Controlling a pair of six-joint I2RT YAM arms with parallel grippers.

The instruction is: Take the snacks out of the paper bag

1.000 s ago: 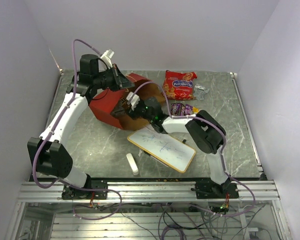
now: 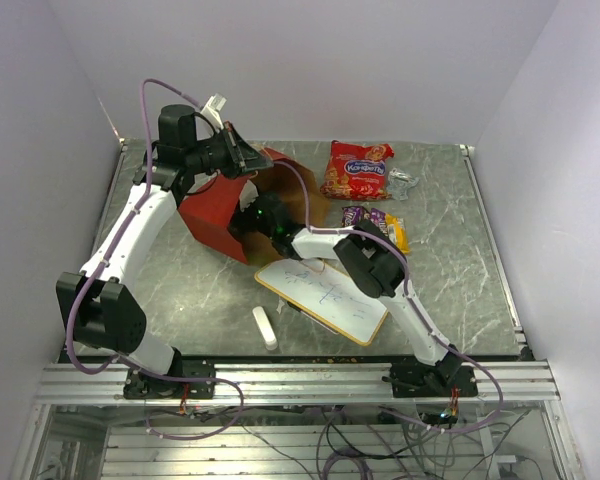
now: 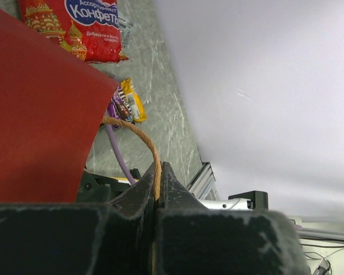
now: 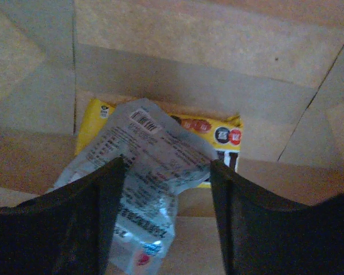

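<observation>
A red paper bag (image 2: 210, 215) lies on its side, open toward the right. My left gripper is shut on the bag's twisted paper handle (image 3: 132, 128) above it. My right gripper is inside the bag, its fingers apart around a silver snack packet (image 4: 143, 149); whether they touch it is unclear. A yellow packet (image 4: 226, 130) lies behind that at the bag's bottom. Outside the bag lie a red candy bag (image 2: 355, 170), a purple packet (image 2: 356, 214), a yellow packet (image 2: 398, 236) and a clear packet (image 2: 401, 183).
A whiteboard (image 2: 325, 300) lies in front of the bag, with a white eraser-like bar (image 2: 265, 328) at its left. The right side of the table (image 2: 460, 260) is clear. Walls bound the table at back and sides.
My right arm has moved leftward, taking its gripper deeper into the paper bag. The left arm stays almost still.
</observation>
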